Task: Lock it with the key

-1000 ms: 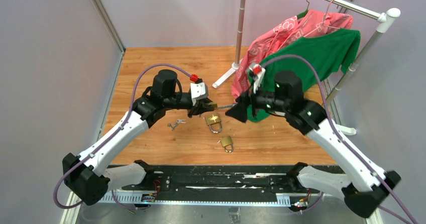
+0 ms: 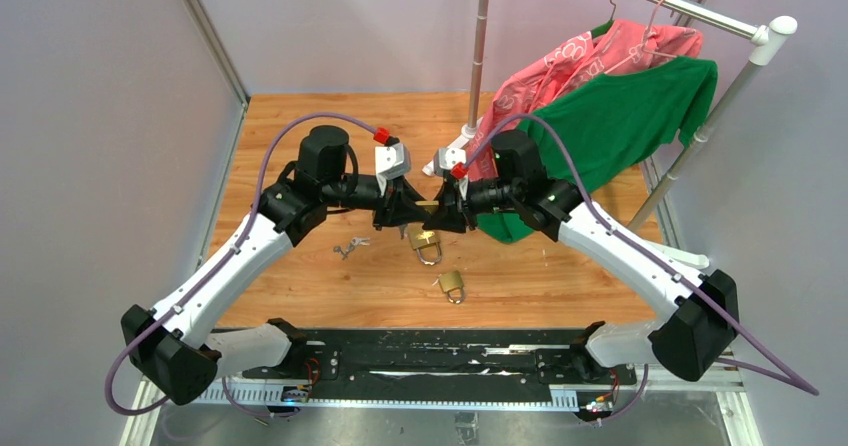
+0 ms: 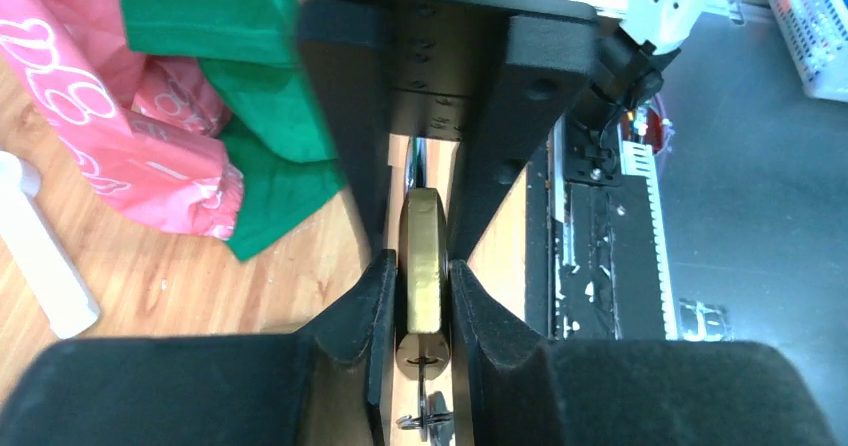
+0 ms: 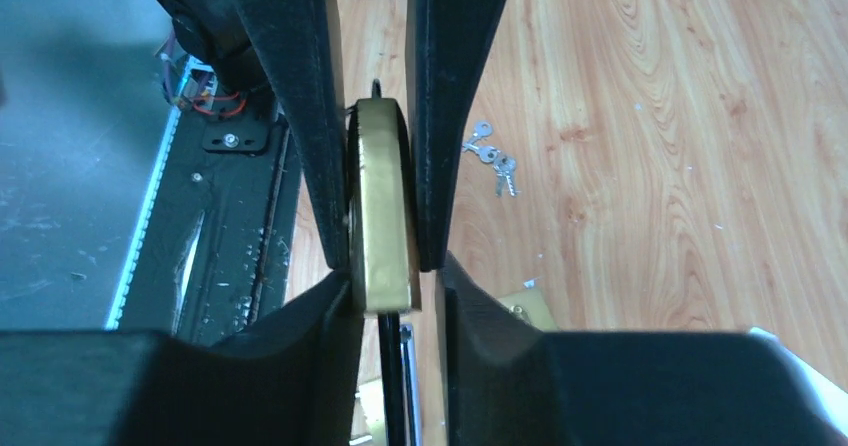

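Observation:
Both grippers meet at mid-air in the top view, around a brass padlock. My left gripper (image 2: 404, 211) is shut on the padlock (image 3: 424, 266), seen edge-on in both wrist views, with its shackle pointing toward my right gripper. My right gripper (image 2: 449, 216) has its fingers around the shackle side, part open; whether they touch it is unclear. On the wood below lie a larger padlock (image 2: 425, 241), a smaller padlock (image 2: 451, 284) and loose keys (image 4: 487, 154), left of the padlocks in the top view.
A clothes rack (image 2: 735, 86) with a pink garment (image 2: 530, 86) and green shirt (image 2: 630, 116) stands at the back right. Bare wood (image 2: 280, 126) lies at back left. A black rail (image 2: 470, 351) runs along the front.
My right gripper has moved left and in against my left gripper, closing in around the padlock. My left gripper has shifted slightly with the padlock in it.

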